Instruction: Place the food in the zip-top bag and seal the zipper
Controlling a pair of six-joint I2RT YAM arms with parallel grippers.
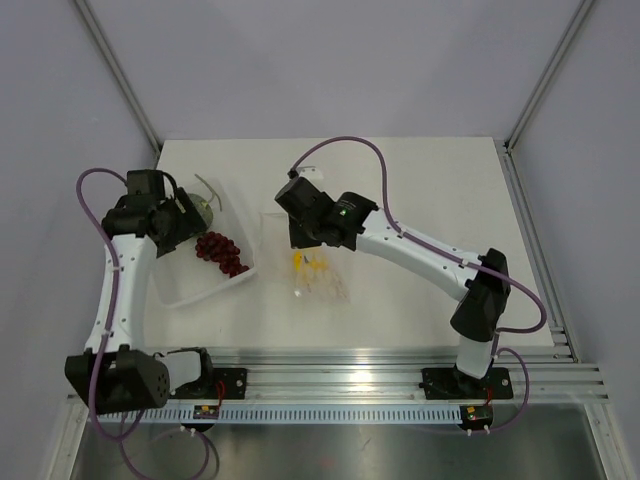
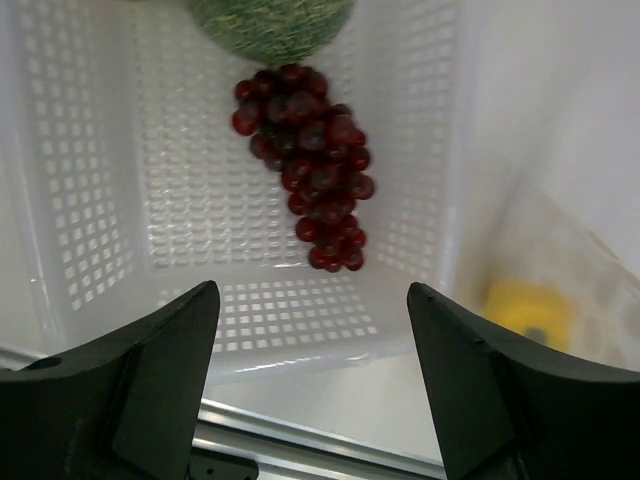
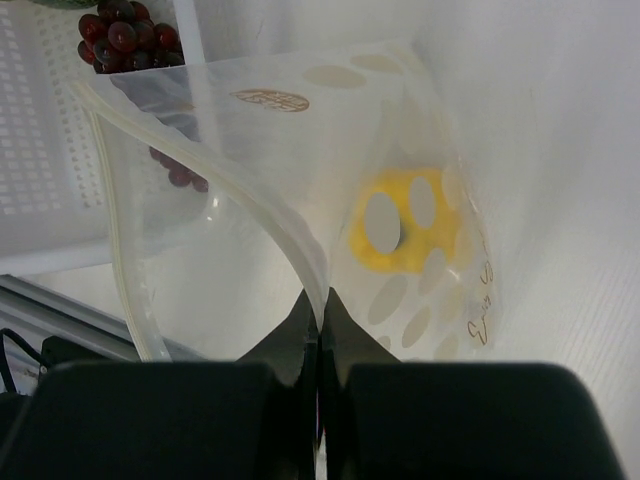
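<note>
My left gripper (image 1: pixel 183 217) hangs over the white bin (image 1: pixel 200 290), its fingers apart and empty. In the bin are red grapes (image 2: pixel 310 160) and a green round item (image 2: pixel 270 22). My right gripper is shut on the edge of the clear zip bag (image 3: pixel 250 110), holding it up. A yellow food item (image 3: pixel 420 240) with a dark spot sits inside the bag, seen through its patterned plastic.
The bag stands just right of the bin on the white board (image 1: pixel 430 180). The board's right and back parts are clear. Metal rails (image 1: pixel 330 355) run along the front edge.
</note>
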